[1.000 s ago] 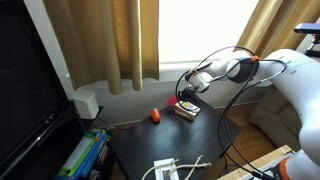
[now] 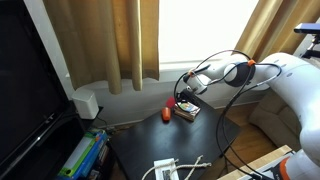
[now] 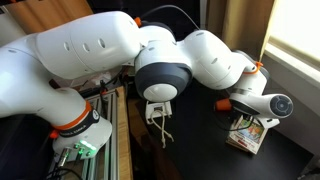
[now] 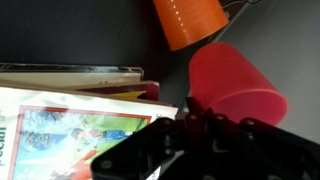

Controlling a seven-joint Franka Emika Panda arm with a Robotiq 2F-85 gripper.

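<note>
A red rounded object, perhaps a cup (image 4: 235,80), is held at the fingertips of my gripper, which is shut on it. An orange cup-like object (image 4: 188,18) lies close by on the dark tabletop, apart from the red one. In exterior view 1 the orange object (image 2: 165,115) is left of the gripper, with the red object (image 2: 171,102) just beyond it. Beside the gripper lies a small stack of books (image 4: 75,130), the top one with a colourful cover; the same books (image 3: 246,138) show beneath the wrist in exterior view 2.
The dark table (image 2: 185,140) is mostly bare toward its front. A white device with a cable (image 2: 166,168) sits at the near edge. The wall and curtains (image 2: 105,40) rise behind the table; a loose black cable hangs along the arm.
Over the last second the orange object has shifted right across the table, toward the red object and the gripper. The arm looks nearly still.
</note>
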